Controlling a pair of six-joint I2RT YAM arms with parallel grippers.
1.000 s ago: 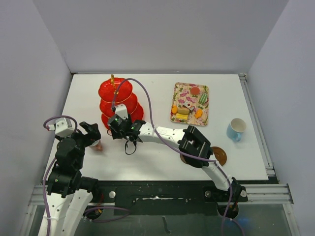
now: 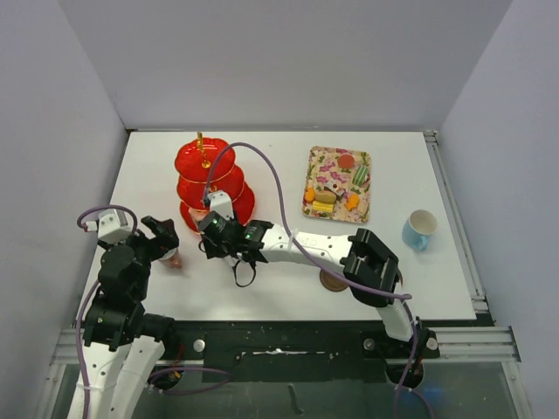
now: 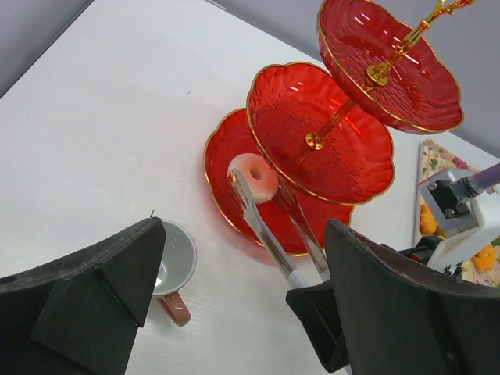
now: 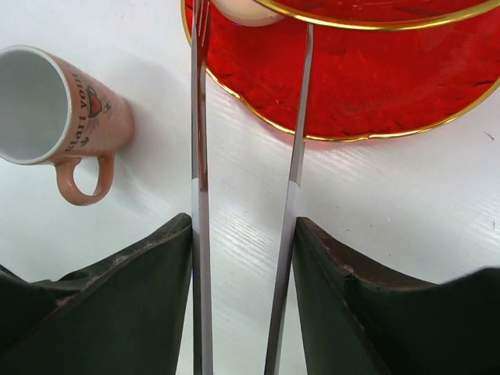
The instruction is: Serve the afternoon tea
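A red three-tier stand (image 2: 201,161) with gold rims stands at back left. A pale pink doughnut (image 3: 252,176) lies on its bottom plate (image 3: 226,148), partly under the middle tier. My right gripper holds two long metal tongs or fingers part open, their tips beside the doughnut at the plate; whether they grip it cannot be made out. My left gripper is open above the table at the left, over a pink mug (image 4: 101,117), with nothing between its fingers.
A floral tray (image 2: 339,183) with pastries sits at back right. A light blue mug (image 2: 419,227) stands at the right, wooden coasters (image 2: 332,279) near the front. The front middle of the table is fairly clear.
The right arm has shifted right and toward the table's front, its wrist now lower in the top view. The left arm has not moved.
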